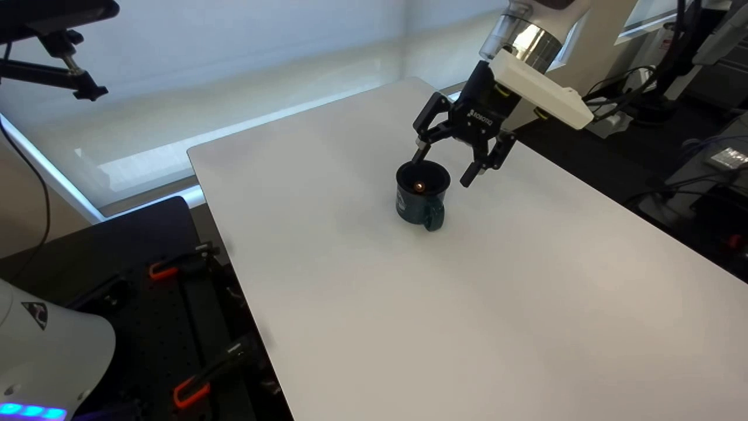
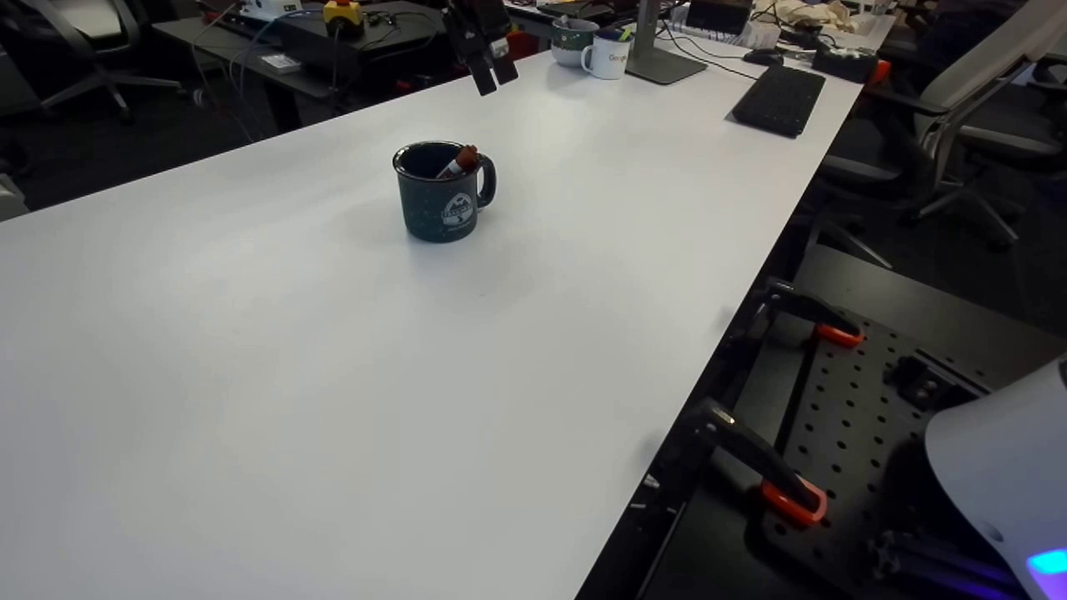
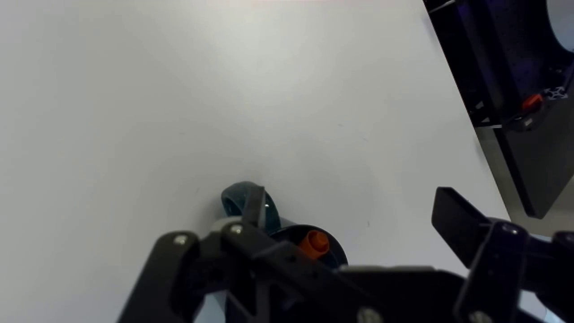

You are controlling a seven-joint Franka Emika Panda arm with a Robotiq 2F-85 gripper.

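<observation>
A dark green mug stands upright on the white table, its handle turned toward the near side in exterior view 1. Inside it leans a marker with an orange-brown cap, which shows above the rim in exterior view 2. The wrist view has the orange cap in the mug's mouth, with much of the mug hidden behind a finger. My gripper is wide open above and behind the mug, tilted, with nothing visibly between its fingers. Whether a fingertip touches the mug cannot be told.
Most of the table is bare. Other mugs, a monitor stand and a keyboard sit at the far end in exterior view 2. Clamps with orange handles line a black side platform.
</observation>
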